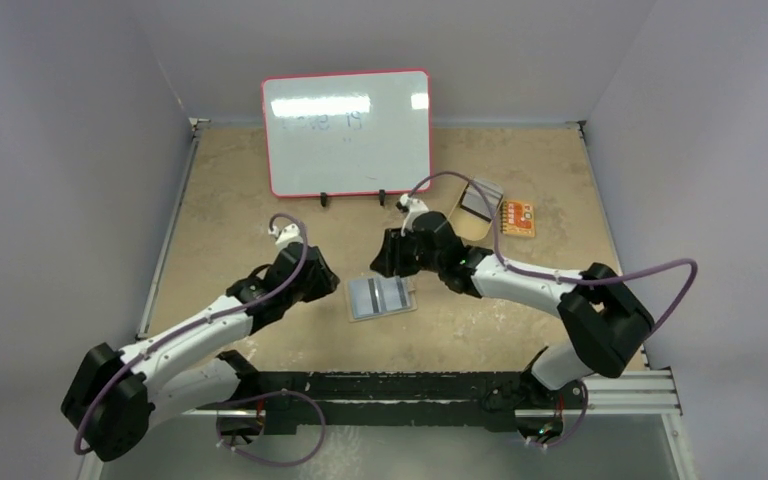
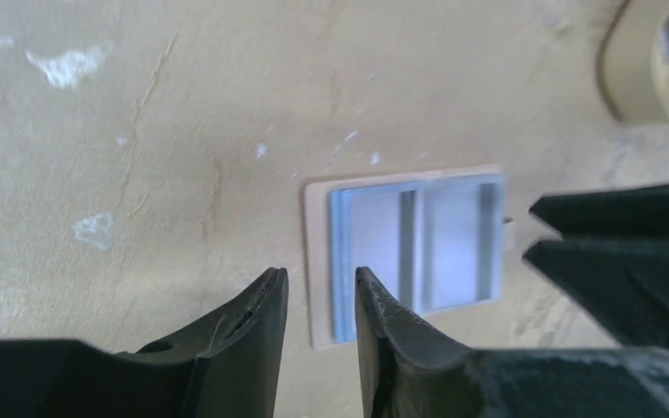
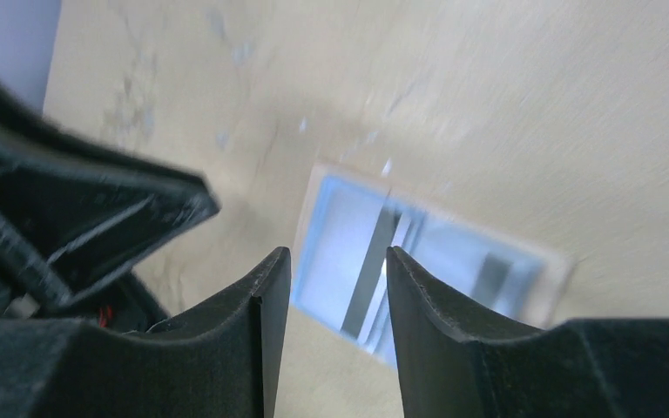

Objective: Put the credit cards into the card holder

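The open card holder lies flat at the front middle of the table, with blue-edged pockets and a dark strip between them, also seen below both grippers in the right wrist view. My left gripper hangs up and left of the holder; in its wrist view its fingers stand part open, nothing between them. My right gripper is just above the holder's back edge, its fingers likewise apart and empty. I cannot make out loose cards for certain.
A tan tray with grey items sits at the back right beside an orange notebook. A whiteboard stands at the back. The table's left back is clear.
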